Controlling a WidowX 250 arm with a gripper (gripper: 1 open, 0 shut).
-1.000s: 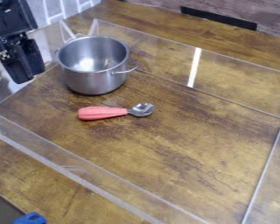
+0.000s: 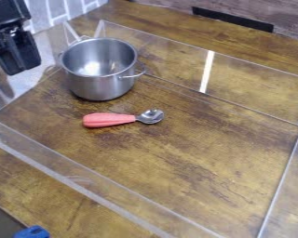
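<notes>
A steel pot point(image 2: 100, 84) with side handles stands on the wooden surface at upper middle left. In front of it lies a spoon with a pink handle point(image 2: 111, 120) and a metal bowl end pointing right. My black gripper point(image 2: 15, 65) is at the upper left edge, left of the pot and raised, partly out of frame. It appears open, with nothing seen in it.
Clear plastic walls border the wooden work surface point(image 2: 201, 158), which is free at the middle and right. A small blue object point(image 2: 30, 231) is at the bottom left, outside the walls.
My gripper has risen a little over the last second, moving up in the view. The pot and spoon have not moved.
</notes>
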